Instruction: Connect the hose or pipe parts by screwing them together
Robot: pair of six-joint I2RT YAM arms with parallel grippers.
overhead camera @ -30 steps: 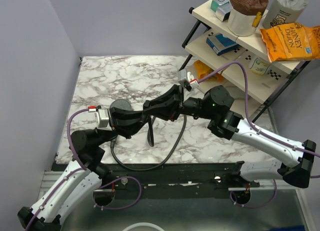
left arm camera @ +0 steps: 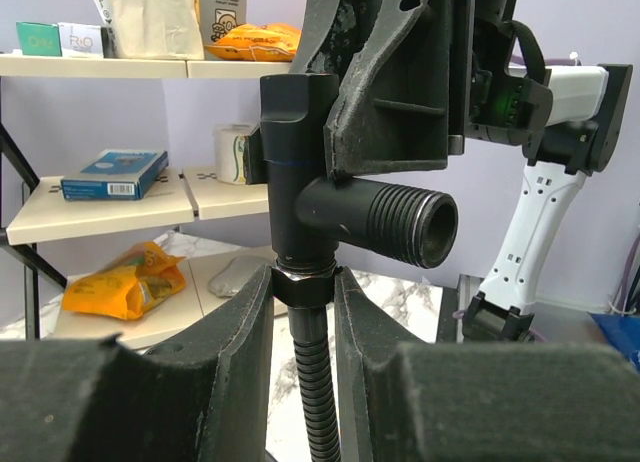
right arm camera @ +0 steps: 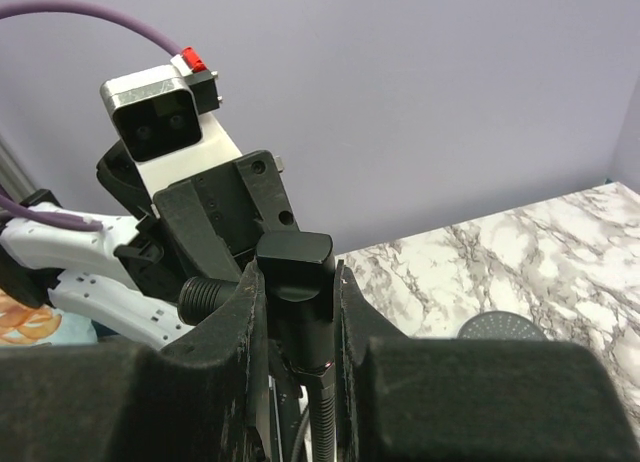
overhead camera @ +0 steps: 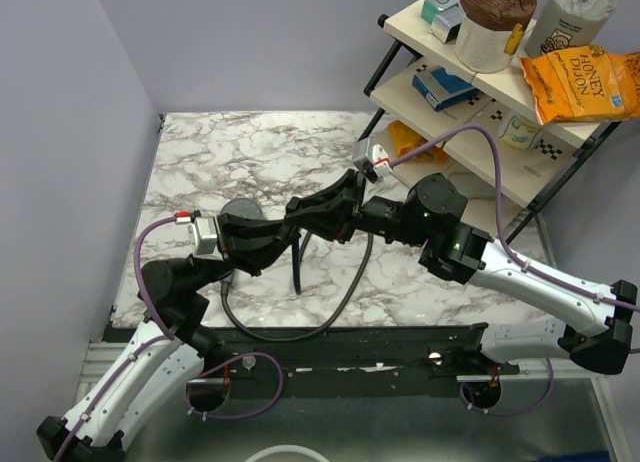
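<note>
A black T-shaped fitting (left arm camera: 300, 172) with a threaded side port stands upright above the corrugated hose (left arm camera: 315, 392) and its hex nut (left arm camera: 303, 287). My left gripper is shut on the hose end at the nut. My right gripper is around the top of the fitting, which sits between its fingers; whether they grip it firmly is hard to tell. In the top view both grippers meet over the table's middle, and the hose (overhead camera: 340, 304) loops across the marble toward the front edge.
A shelf rack (overhead camera: 470, 87) with boxes, bags and jars stands at the back right. The marble table (overhead camera: 205, 152) is clear at the back left. A round grey disc (right arm camera: 500, 324) lies on the table near the grippers.
Both grippers and the hanging hose below them have shifted very slightly in the top view; otherwise little differs.
</note>
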